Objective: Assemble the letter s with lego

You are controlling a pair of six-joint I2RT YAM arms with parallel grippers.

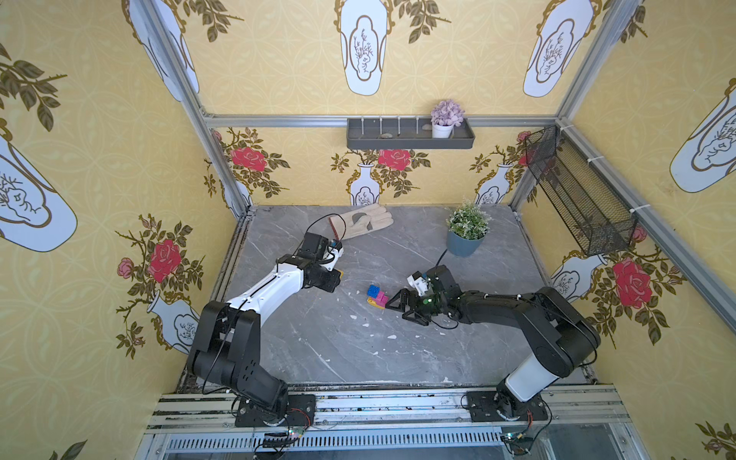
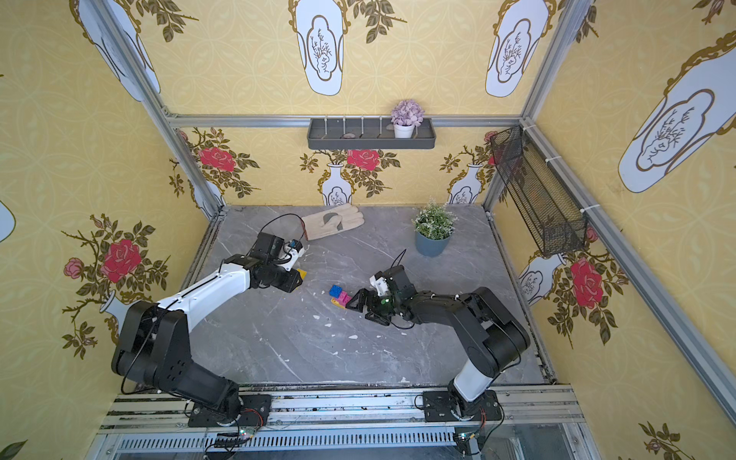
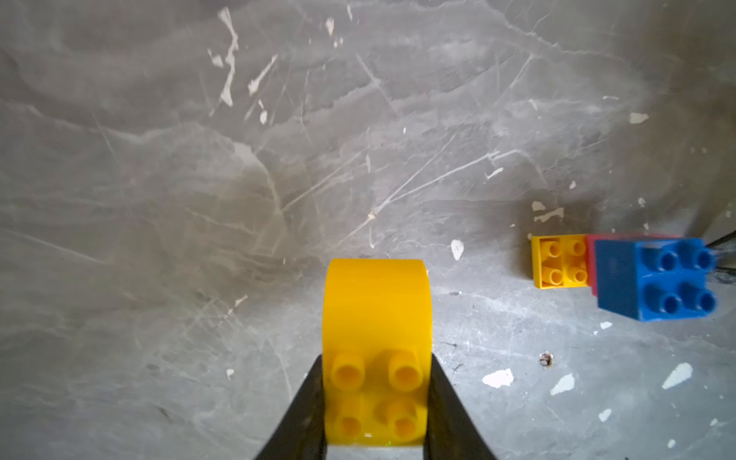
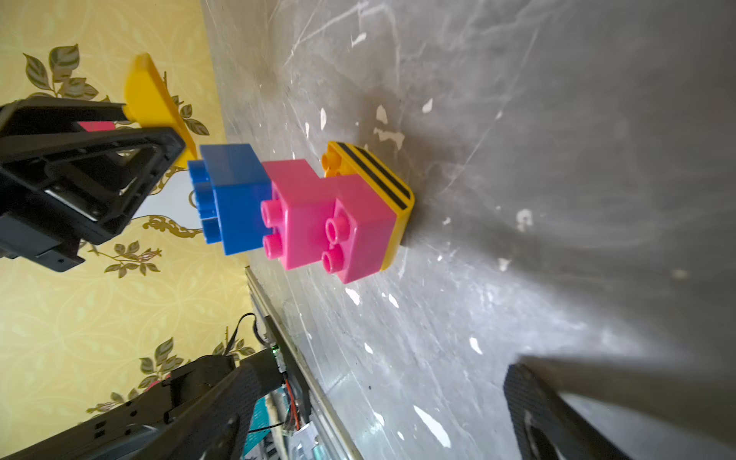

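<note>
A stack of bricks lies mid-table: a blue brick, pink bricks and a yellow brick with black stripes. My left gripper is shut on a curved yellow brick, raised off the table to the left of the stack. My right gripper stands open, low beside the stack on its right, with only bare table between its fingertips.
A beige glove lies at the back, a potted plant at back right. A mesh basket hangs on the right wall. The front of the table is clear.
</note>
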